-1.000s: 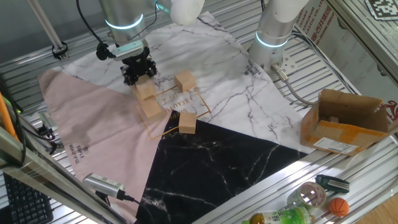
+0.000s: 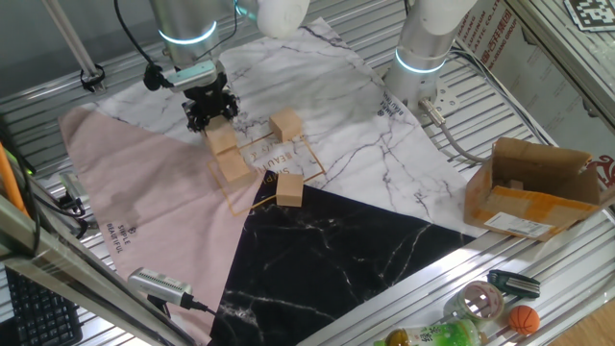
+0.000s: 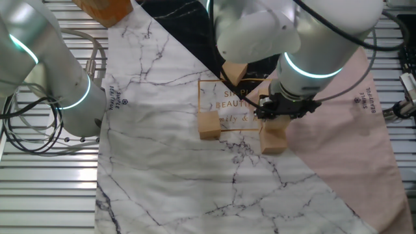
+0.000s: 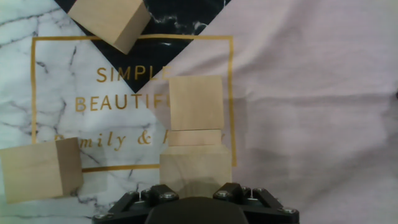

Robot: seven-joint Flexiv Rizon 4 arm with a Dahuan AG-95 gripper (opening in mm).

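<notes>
My gripper (image 2: pixel 210 112) points down over the far part of the cloth, shut on a wooden block (image 2: pixel 221 135). In the wrist view this held block (image 4: pixel 196 169) shows between the fingers at the bottom. In the second exterior view another block (image 3: pixel 273 142) shows below the gripper, and the held one looks to be just above it; whether they touch I cannot tell. Directly ahead lies a further block (image 4: pixel 196 102). Two more stand apart: one block (image 2: pixel 285 124) on the white marble part, one block (image 2: pixel 289 189) at the black tip.
An open cardboard box (image 2: pixel 524 197) stands at the right. My own arm (image 2: pixel 423 58) rises behind the cloth. A bottle (image 2: pixel 442 333), a tape roll (image 2: pixel 480 300) and an orange ball (image 2: pixel 524 319) lie at the front right. Much of the cloth is bare.
My gripper has shifted slightly left in exterior view 1 over the last second, and the held block with it. The other blocks stay where they were.
</notes>
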